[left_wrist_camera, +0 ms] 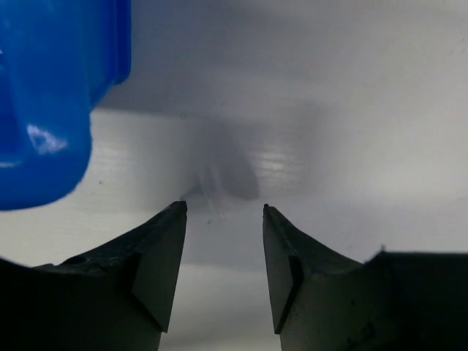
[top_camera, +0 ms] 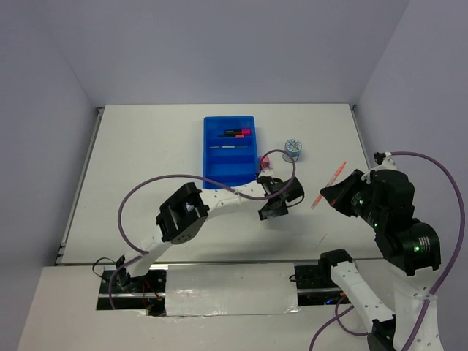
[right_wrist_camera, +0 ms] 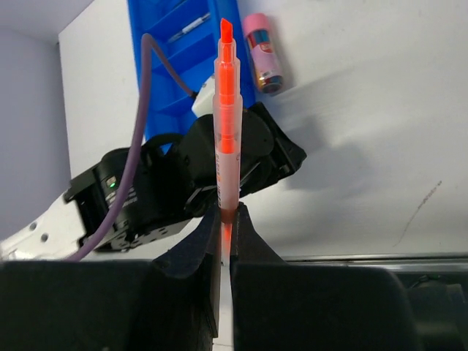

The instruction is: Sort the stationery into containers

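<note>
An orange pen with a clear barrel (right_wrist_camera: 227, 124) is gripped near its lower end by my right gripper, shut on it above the table's right side. My left gripper is part open, with nothing between its fingers, over bare white table beside the blue tray's corner (left_wrist_camera: 55, 172). The blue compartment tray (top_camera: 207, 161) holds a dark marker with a pink end (top_camera: 238, 131), an orange-tipped pen (top_camera: 234, 136) and a slim pale pen (top_camera: 228, 147). To its right lies a pink-capped bottle (right_wrist_camera: 265, 55), partly covered by the left arm from above.
A round blue-and-white tin (top_camera: 292, 148) stands right of the tray. The left arm (top_camera: 227, 196) stretches across the table's front middle. Open table lies at the back left and front right; a thin dark mark (right_wrist_camera: 418, 212) shows on the surface there.
</note>
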